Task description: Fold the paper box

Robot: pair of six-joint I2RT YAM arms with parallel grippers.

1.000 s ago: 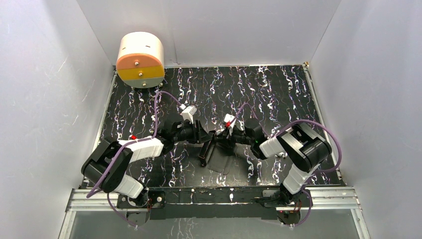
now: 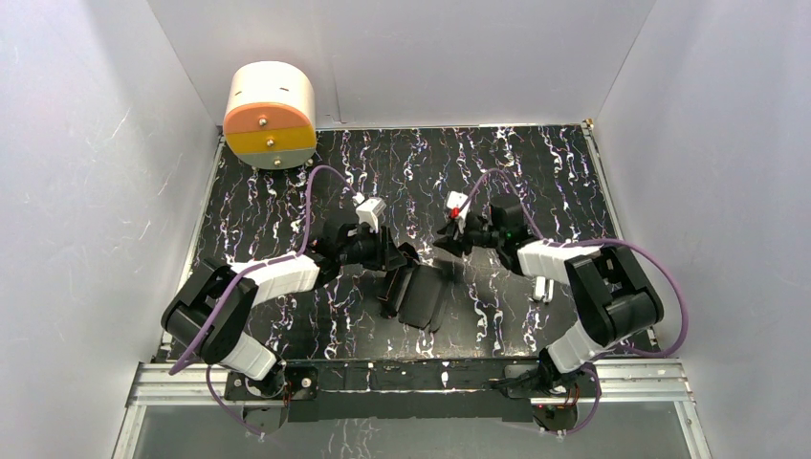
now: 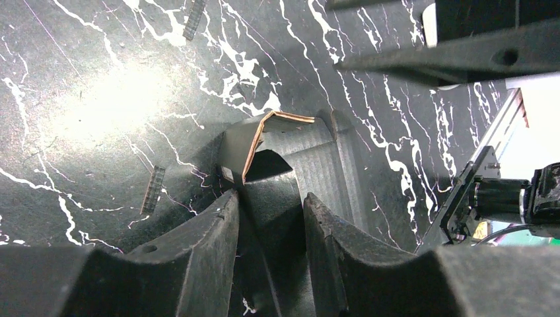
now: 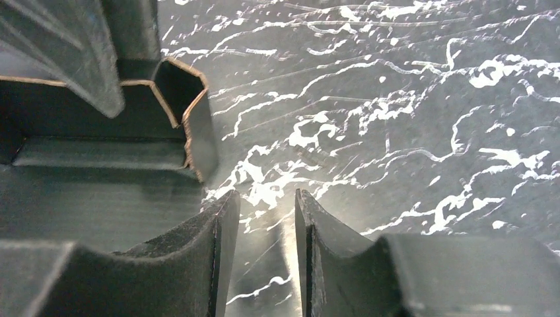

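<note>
The black paper box (image 2: 421, 297) lies near the middle front of the table, partly folded, its flat lid panel to the right. In the left wrist view, the box's narrow wall (image 3: 272, 198) runs between the parted fingers of my left gripper; whether they touch it is hard to tell. A raised corner flap (image 3: 239, 148) with a brown edge stands just beyond. My right gripper is parted over bare table, right of the box, with nothing between its fingertips. In the right wrist view, an upright end flap (image 4: 198, 125) shows at the box corner.
A rounded drawer cabinet (image 2: 272, 115) stands at the back left. Small white items (image 2: 542, 289) lie near the right forearm. Most of the back of the marbled table (image 2: 411, 163) is free.
My right gripper has moved right and away from the box, where it was close beside the left gripper. The lid panel looks shifted slightly. The left gripper has edged right.
</note>
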